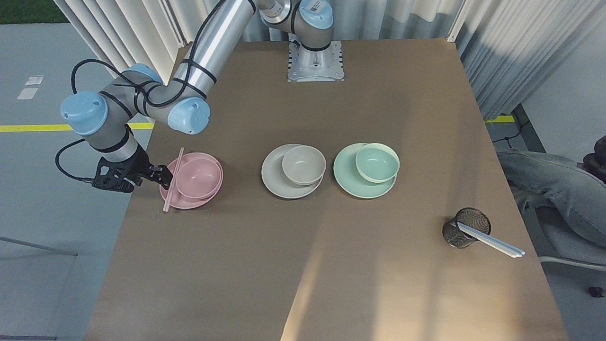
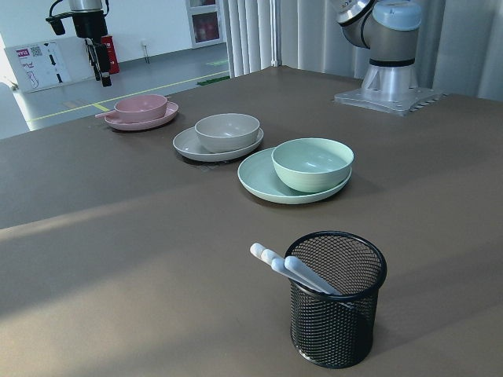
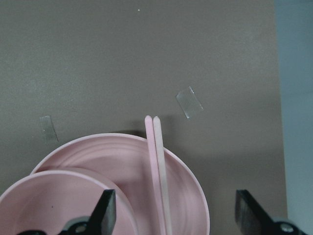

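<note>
A pink plate point(image 1: 188, 202) holds a pink bowl point(image 1: 197, 174) and pink chopsticks point(image 1: 173, 181) along its side at the table's left. My gripper is over them, open, with the chopsticks point(image 3: 159, 171) between and beneath its spread fingers and not gripped. In the left view the gripper point(image 2: 102, 75) hangs above the pink set. A grey bowl point(image 1: 304, 164) on a grey plate and a green bowl point(image 1: 376, 162) on a green plate sit in the middle.
A mesh cup point(image 1: 465, 230) with white-blue chopsticks stands at the right, near the table's edge; a seated person is beyond it. The table's front is clear. The left edge is close beside the pink set.
</note>
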